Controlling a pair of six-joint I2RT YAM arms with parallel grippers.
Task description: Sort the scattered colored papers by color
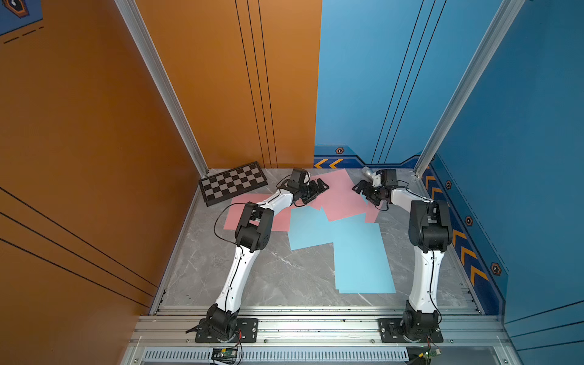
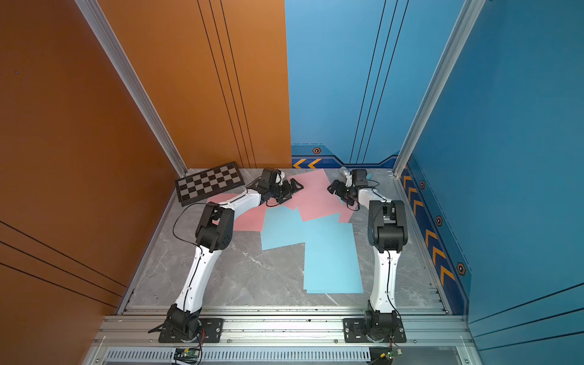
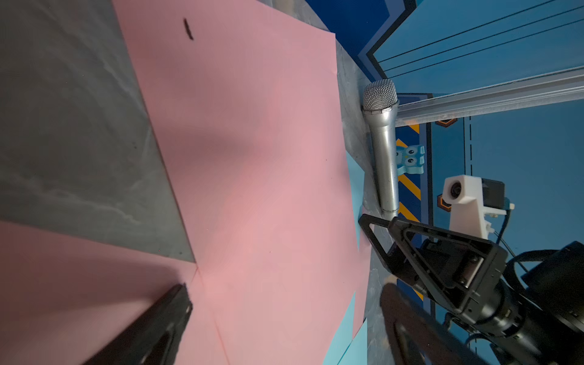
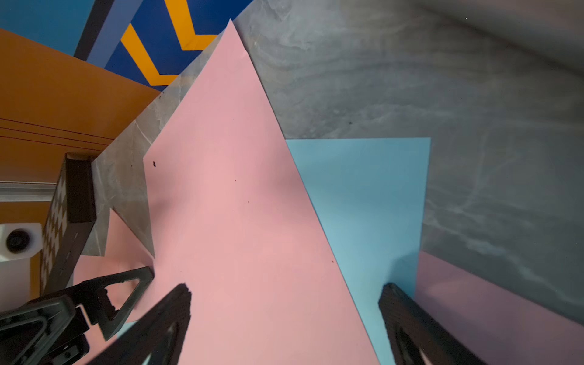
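Note:
A large pink sheet (image 1: 342, 199) lies at the back middle, its far right part covering some of a blue sheet (image 4: 371, 176). Another pink sheet (image 1: 241, 214) is flat at the left, and a further pink sheet (image 4: 486, 298) shows beside the covered blue one. In front, blue sheets (image 1: 311, 228) and overlapping blue sheets (image 1: 363, 261) spread toward the table's front edge. My left gripper is open low over the large pink sheet's left side, nothing visible between its fingers. My right gripper is also open, straddling that sheet's right edge and the blue one.
A checkered board (image 1: 233, 183) stands at the back left. A silver microphone (image 3: 383, 152) and a small blue owl-like figure (image 3: 410, 159) are at the back right, close to the right gripper. Bare grey table (image 1: 273, 279) lies front left.

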